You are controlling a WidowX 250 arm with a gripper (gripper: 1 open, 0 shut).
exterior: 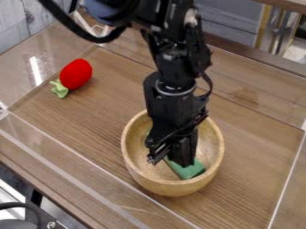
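Observation:
My black gripper (170,148) reaches down into a wooden bowl (141,168) in the lower middle of the camera view, its fingertips low inside it and over a green block (191,168) that lies on the bowl's floor. The gripper looks narrow; whether anything is between the fingertips is hidden. The block is partly covered by the fingers.
A red object (74,73) with a small green piece (59,89) lies at the upper left of the wooden table. The table's right side and middle left are clear.

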